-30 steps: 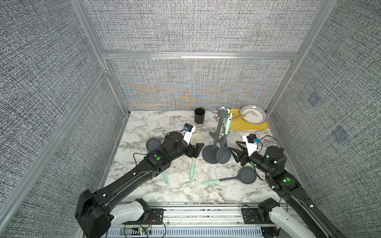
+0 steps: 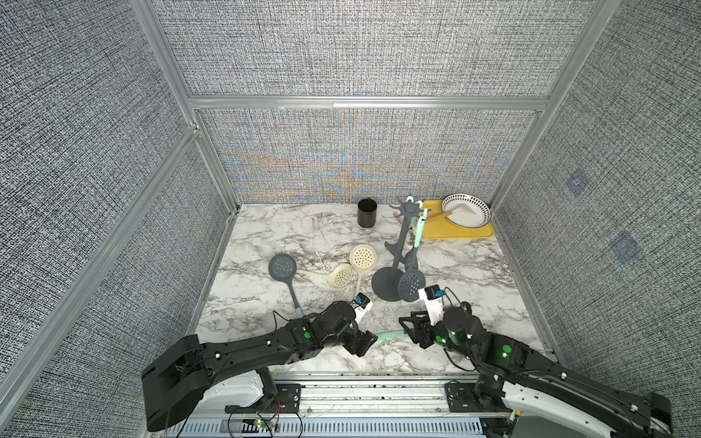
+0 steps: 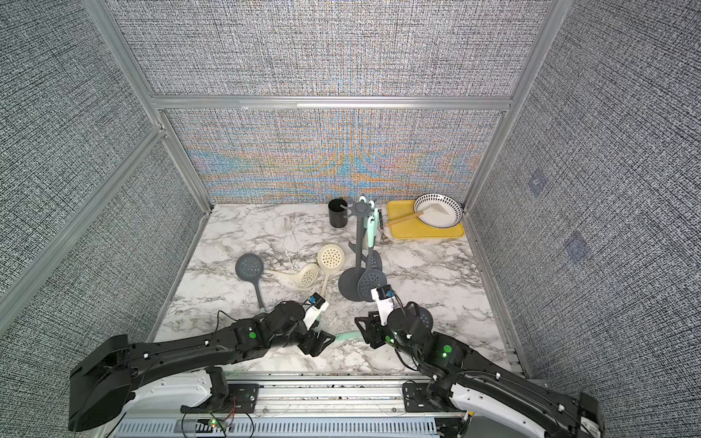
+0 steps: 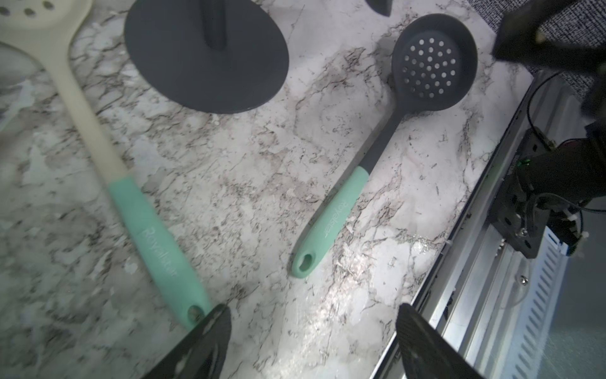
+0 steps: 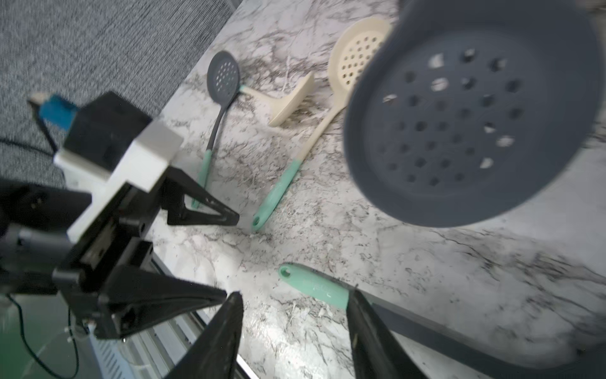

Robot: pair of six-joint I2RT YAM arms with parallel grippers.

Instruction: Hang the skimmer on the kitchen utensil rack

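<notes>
The grey utensil rack (image 2: 387, 284) stands right of centre, grey utensils with mint handles hanging from it. Below it lies a grey skimmer with a mint handle (image 2: 389, 335); the left wrist view shows its perforated head (image 4: 434, 63). My left gripper is over the near table, part open and empty, left of that handle's end. My right gripper is open and empty, above the same skimmer, near a hanging perforated head (image 5: 467, 113).
Cream utensils (image 2: 363, 257) and another grey skimmer (image 2: 282, 268) lie left of the rack. A black cup (image 2: 366, 212) and a yellow tray (image 2: 456, 233) with a plate (image 2: 473, 215) stand at the back.
My left gripper has moved toward the table's front, near the lying mint handle. My right gripper has moved toward the front and left, over the lying skimmer.
</notes>
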